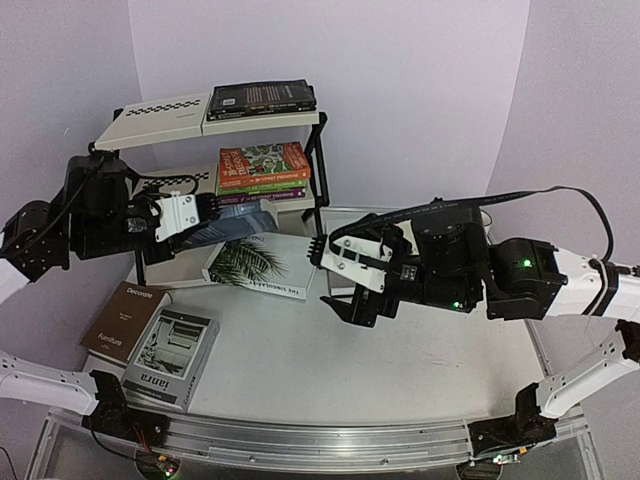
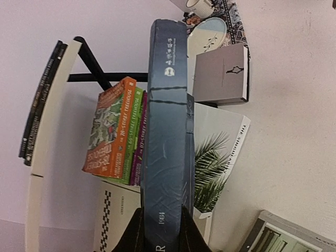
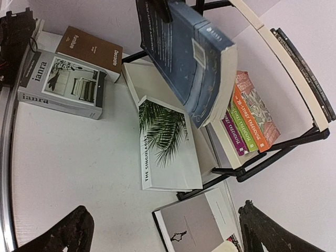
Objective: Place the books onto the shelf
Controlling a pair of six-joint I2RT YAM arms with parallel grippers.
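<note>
My left gripper is shut on a thick blue book [image 2: 167,131], held raised in front of the shelf rack. Orange, green and purple books [image 1: 262,165] are stacked on the middle shelf, and dark books [image 1: 262,97] lie on the top shelf. A white palm-leaf book [image 3: 169,157] lies at the lower level. A brown book [image 1: 125,320] and grey book [image 1: 170,360] lie at the front left. My right gripper is open in the middle, below the blue book, with nothing between its fingers.
The white tabletop [image 1: 420,370] is mostly clear at centre and right. A grey book [image 3: 189,223] lies beyond the right gripper. A cup [image 2: 201,8] and a plate [image 2: 207,34] appear at the back right. The black rack frame edges the shelves.
</note>
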